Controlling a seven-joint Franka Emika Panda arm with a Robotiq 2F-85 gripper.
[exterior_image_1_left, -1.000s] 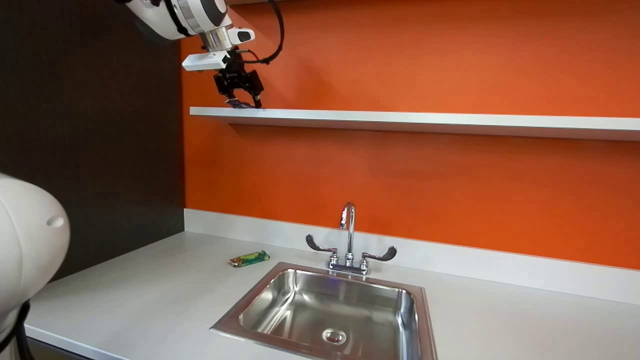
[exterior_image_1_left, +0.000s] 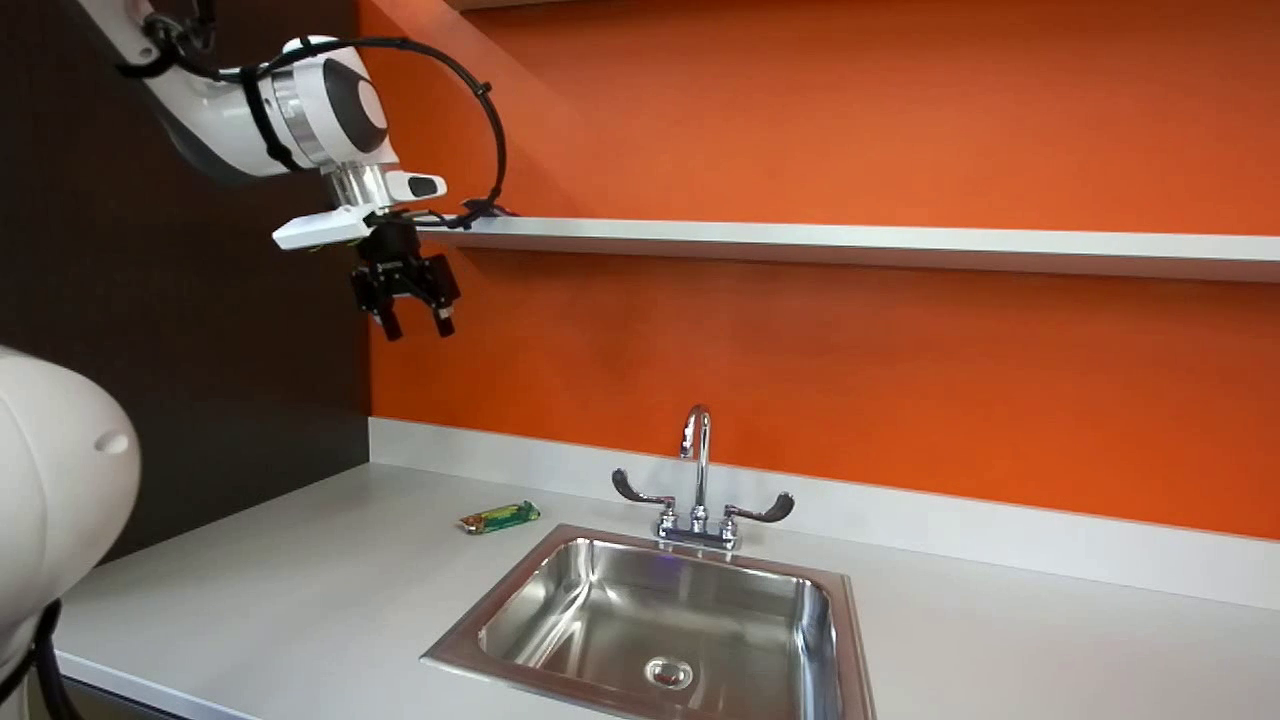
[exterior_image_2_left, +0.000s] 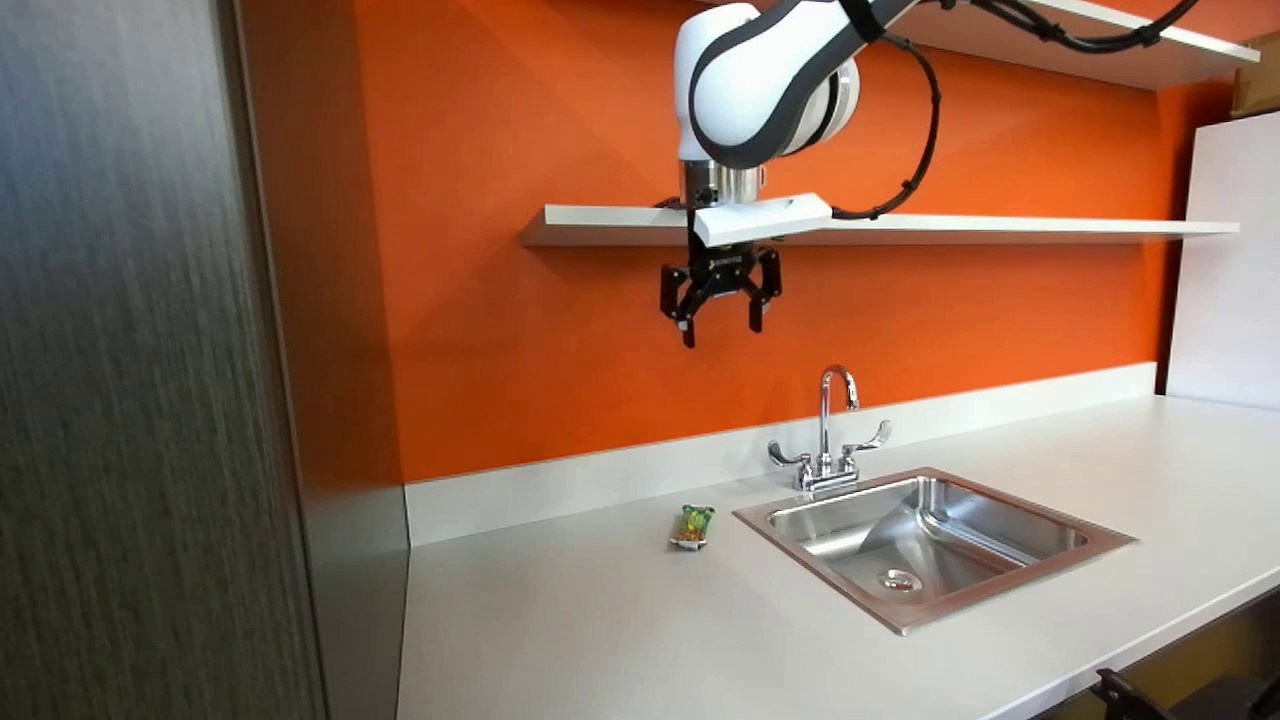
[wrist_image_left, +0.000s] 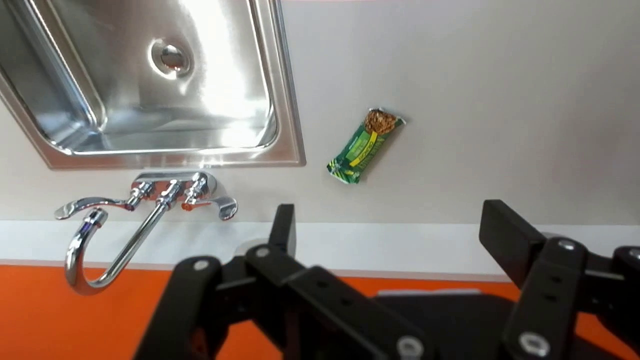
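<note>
On the counter left of the sink lies a green wrapped snack bar (exterior_image_1_left: 499, 517), seen in all three views. In the wrist view the green bar (wrist_image_left: 366, 146) lies slantwise, apart from the sink's rim. My gripper (exterior_image_1_left: 417, 329) hangs open in the air, well above the counter and in front of the shelf. Nothing is between its fingers, which stand wide apart. A dark packet (exterior_image_1_left: 489, 209) on the shelf is partly hidden behind the arm's cable.
A steel sink (exterior_image_1_left: 858, 648) is set into the counter, with a chrome faucet (exterior_image_2_left: 825, 414) behind it. The white shelf (exterior_image_2_left: 960, 228) runs along the orange wall. A dark panel (exterior_image_2_left: 144, 360) closes the left end. Bare counter (exterior_image_2_left: 540, 624) surrounds the bar.
My gripper has come down and to the left, from the packet on the shelf to below shelf height. The packet stays on the shelf; the green bar has not moved.
</note>
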